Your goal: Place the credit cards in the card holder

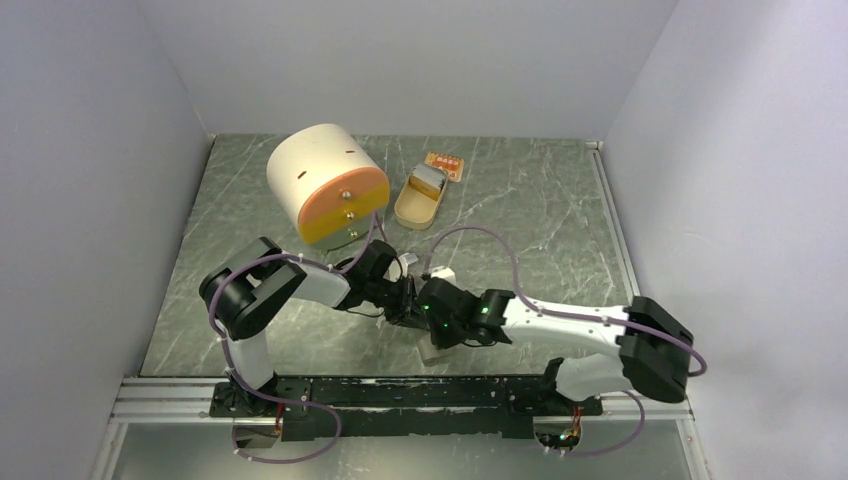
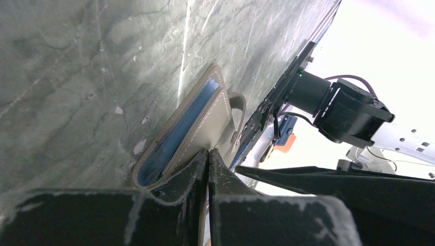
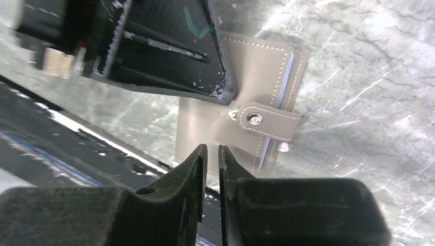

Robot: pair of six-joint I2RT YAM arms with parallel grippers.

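Observation:
A beige card holder (image 3: 246, 77) with a snap strap and blue inner edge lies near the table's front edge, partly under the arms in the top view. In the left wrist view its open pocket (image 2: 191, 115) faces up, with my left gripper shut on the holder's side. My right gripper hovers over the holder's lower part, its fingertips slightly apart with nothing visible between them. The left gripper's body covers the holder's upper left in the right wrist view. I cannot make out the cards.
A white cylindrical drawer box (image 1: 315, 175) stands at back left. Beside it sit a beige tray (image 1: 416, 205) and an orange card (image 1: 447, 160). The table's right and back-right areas are clear, and walls surround it.

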